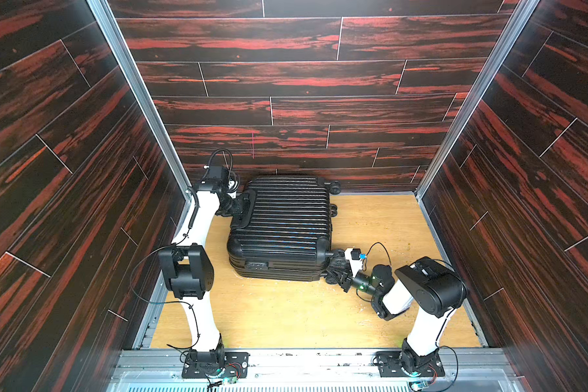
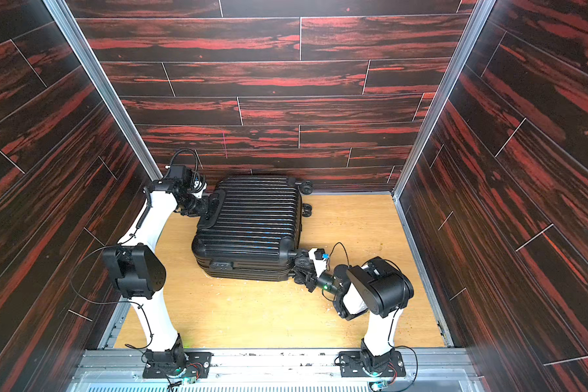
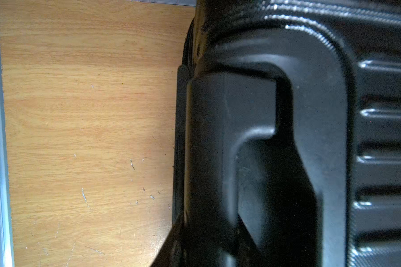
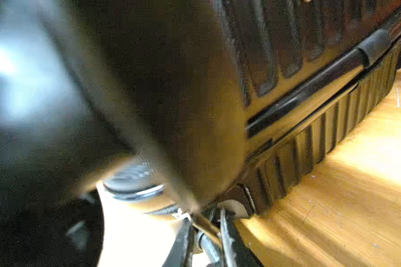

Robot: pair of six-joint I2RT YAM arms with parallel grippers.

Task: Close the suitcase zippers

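Note:
The black ribbed suitcase (image 1: 284,219) lies flat on the wooden table, its handle side to the left and its wheels to the right. My left gripper is shut on the handle (image 3: 211,146), one finger on each side. At the near right corner, low by the seam, stands my right gripper. Its fingers (image 4: 182,242) are apart, with a narrow strip and a grey metallic piece between them. Whether they grip these cannot be told. The zipper pulls cannot be made out clearly. A dark blurred shape covers the left of the right wrist view.
Wheels (image 1: 334,188) stick out at the suitcase's far right. A smooth black strip runs along its edge near my right gripper. Bare table (image 1: 294,317) lies in front and to the right; the back wall (image 1: 294,156) is close behind.

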